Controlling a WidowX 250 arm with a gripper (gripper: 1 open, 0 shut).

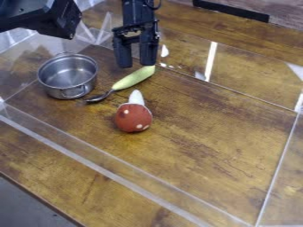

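In the camera view, my black gripper point(136, 51) hangs open at the top centre, above and behind the small items on the wooden table. A steel pot point(67, 76) stands at left. A metal spoon with a pale green elongated handle point(135, 78) lies just below the gripper, with its dark bowl point(99, 97) at the lower-left end. In front sits a toy mushroom with a red spotted cap point(133, 118) and a white stem.
The table point(213, 151) is clear to the right and in the front. A dark bar point(254, 11) runs along the back right edge, and a dark part point(35, 22) overhangs the upper left corner.
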